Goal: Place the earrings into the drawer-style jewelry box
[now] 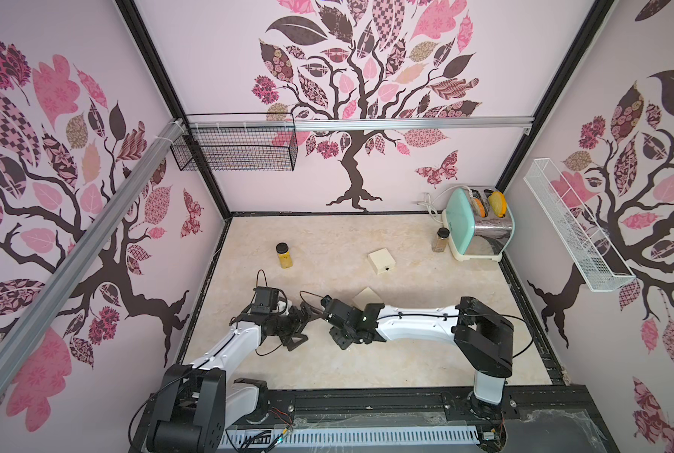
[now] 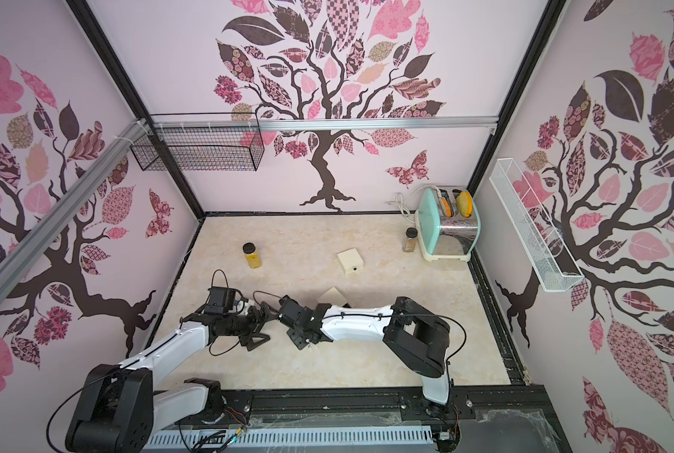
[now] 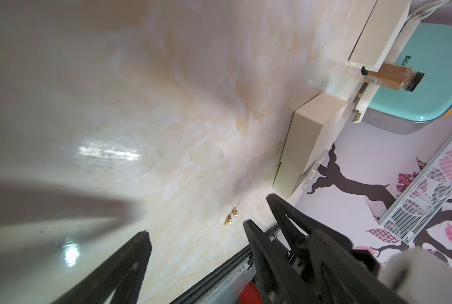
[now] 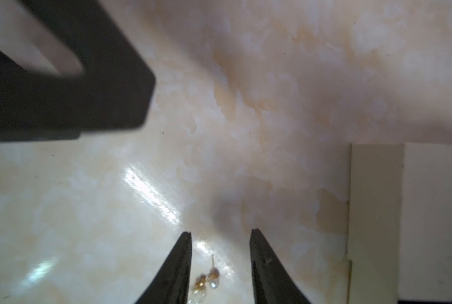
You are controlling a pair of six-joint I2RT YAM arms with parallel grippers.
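Observation:
Gold earrings lie loose on the table, also seen blurred in the right wrist view (image 4: 208, 281). Beside them sits a pale drawer-style box (image 3: 307, 136), partly behind my right arm in the top left view, with another pale box (image 1: 381, 261) farther back. My left gripper (image 1: 295, 328) stands open, low at the front left, nothing between its fingers. My right gripper (image 1: 335, 321) is just right of it; in its own wrist view the fingertips stand apart above and near the earrings, holding nothing.
A yellow jar (image 1: 285, 256) stands at back left. A brown jar (image 1: 440, 241) and a mint toaster (image 1: 465, 222) occupy the back right. The middle back of the table is mostly clear. Wire baskets hang on the walls.

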